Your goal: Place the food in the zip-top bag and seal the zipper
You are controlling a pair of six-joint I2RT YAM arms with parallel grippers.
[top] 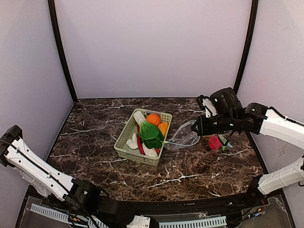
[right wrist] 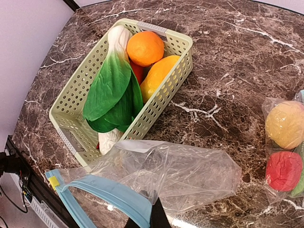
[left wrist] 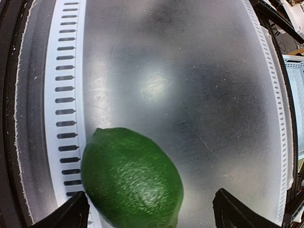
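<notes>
A green lime (left wrist: pixel 133 180) lies on the bare metal surface (left wrist: pixel 204 118) off the table, against a white slotted strip. Above it my left gripper stands open, its fingers spread either side in the image with nothing gripped. The clear zip top bag (right wrist: pixel 199 171) looks empty, its light blue zipper mouth spread. My right gripper is shut on the bag's rim, beside the basket. In the top view the lime is hidden, and the left arm (top: pixel 111 209) reaches over the front edge.
On the table a pale green basket (right wrist: pixel 166 97) holds a bok choy (right wrist: pixel 111 90), an orange (right wrist: pixel 145 48), a mango and other food. A filled clear bag with a red item (right wrist: pixel 284 171) lies to its right. White slotted strips edge the metal surface.
</notes>
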